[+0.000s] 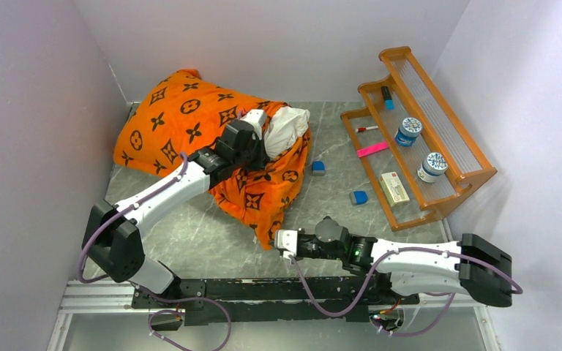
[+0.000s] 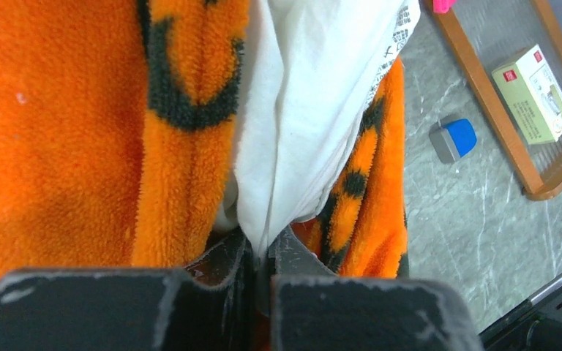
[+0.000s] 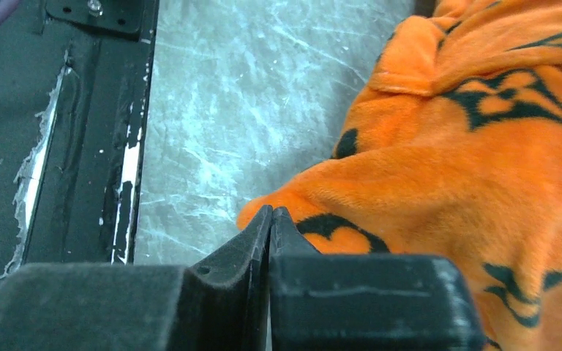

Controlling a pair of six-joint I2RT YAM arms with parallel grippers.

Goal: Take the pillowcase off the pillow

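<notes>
The orange pillowcase (image 1: 190, 128) with dark motifs covers most of the pillow at the back left. At its right-hand mouth the white pillow (image 1: 287, 126) shows, a printed label (image 2: 393, 44) along its edge in the left wrist view. There my left gripper is shut on gathered white pillow cloth. A loose part of the pillowcase trails toward the front, its corner (image 3: 260, 208) by my right gripper. The right fingers meet at their tips, and no cloth shows between them; the orange cloth lies just beyond.
A wooden shelf (image 1: 373, 173) lies at the right, holding two jars, a box (image 1: 394, 189) and small items. Two blue-and-grey blocks (image 1: 358, 197) sit on the marbled table (image 1: 329, 227) between shelf and pillow. The black rail (image 1: 285, 289) runs along the front.
</notes>
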